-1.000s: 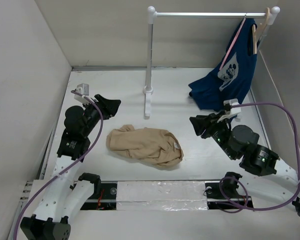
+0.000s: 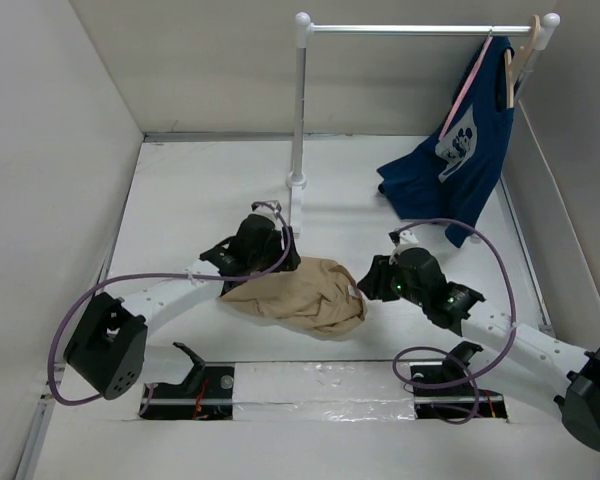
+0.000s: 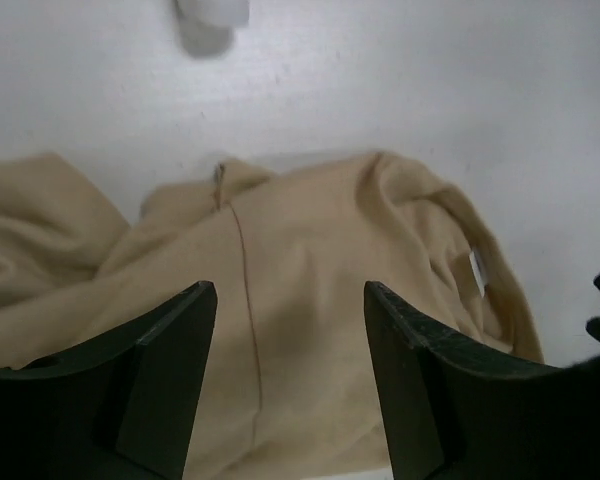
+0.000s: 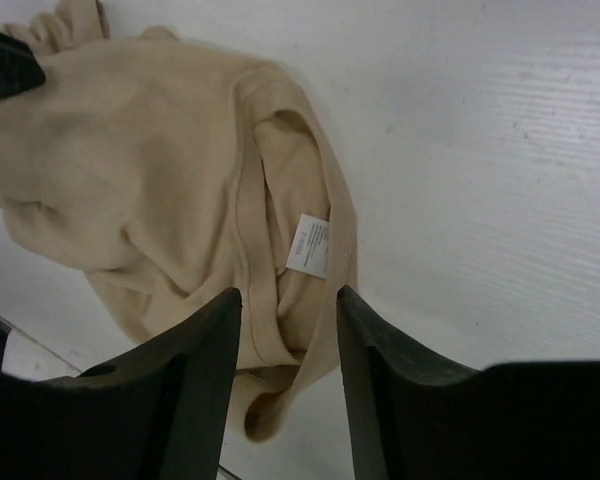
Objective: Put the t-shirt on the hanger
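Observation:
A crumpled beige t-shirt (image 2: 300,300) lies on the white floor, a white label showing on its right part (image 4: 308,243). My left gripper (image 2: 280,250) hangs over its upper left, fingers apart above the cloth (image 3: 290,310). At the shirt's right end, my right gripper (image 2: 375,280) points down with fingers apart (image 4: 290,305), nothing held between them. On the rail at the upper right hang a pink hanger (image 2: 465,85) and wooden hangers (image 2: 509,75), with a navy printed shirt (image 2: 430,170) among them.
A white rack with a metal rail (image 2: 410,30) stands at the back, its left post (image 2: 298,120) reaching down just behind the beige shirt. Walls close in on both sides. The floor left of the post is clear.
My left arm has swung right and forward from the left side to over the shirt. My right gripper has moved down and left to the shirt's right end.

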